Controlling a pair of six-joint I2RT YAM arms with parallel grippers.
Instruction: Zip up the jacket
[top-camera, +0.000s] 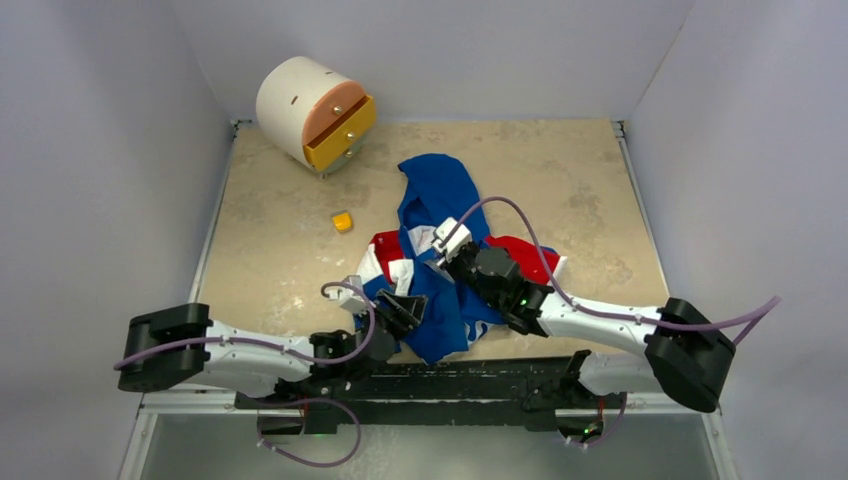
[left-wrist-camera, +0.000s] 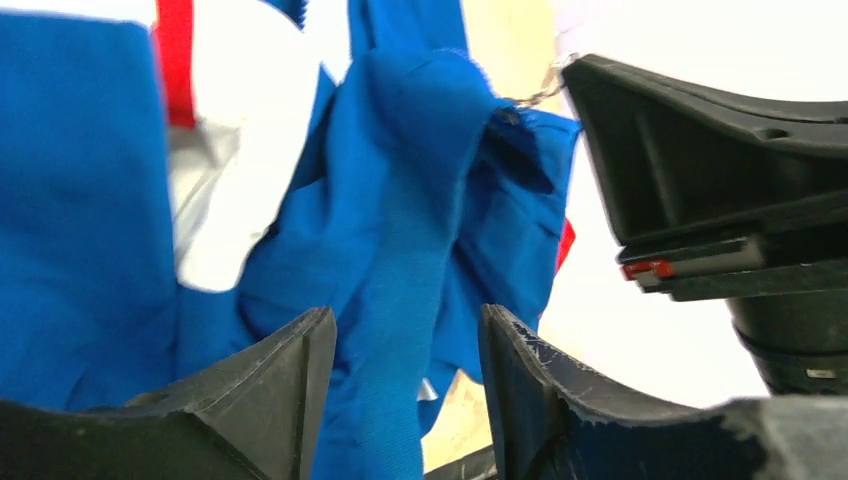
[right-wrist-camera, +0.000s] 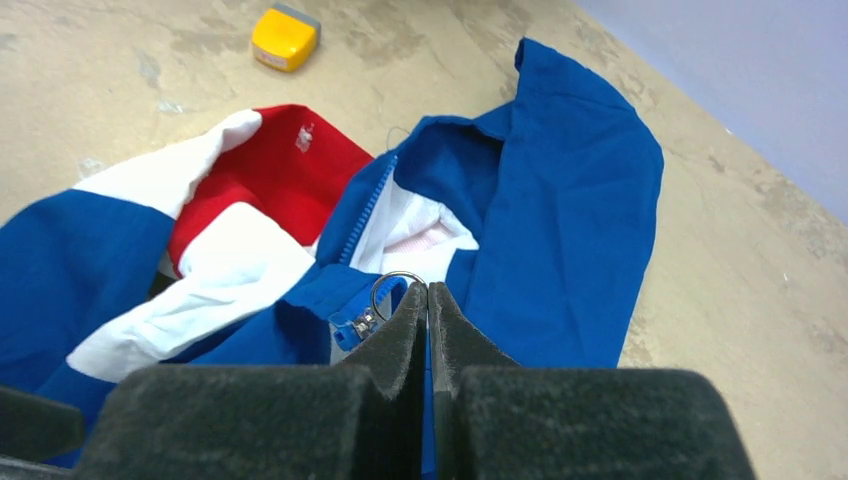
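Note:
The blue, white and red jacket (top-camera: 430, 185) lies spread on the table, with its zipper teeth (right-wrist-camera: 365, 210) along a blue edge. My right gripper is shut at the zipper slider (right-wrist-camera: 355, 325), whose metal ring pull (right-wrist-camera: 385, 280) reaches its fingertips; whether the ring is held between them is hard to tell. Down and left of it, my left gripper stands part open over the lower blue front, its fingers apart above the cloth.
A white barrel with drawers (top-camera: 295, 100) stands at the back left, a small yellow object (top-camera: 342, 222) in front of it. The back right of the table (top-camera: 550, 170) is clear; grey walls enclose the sides.

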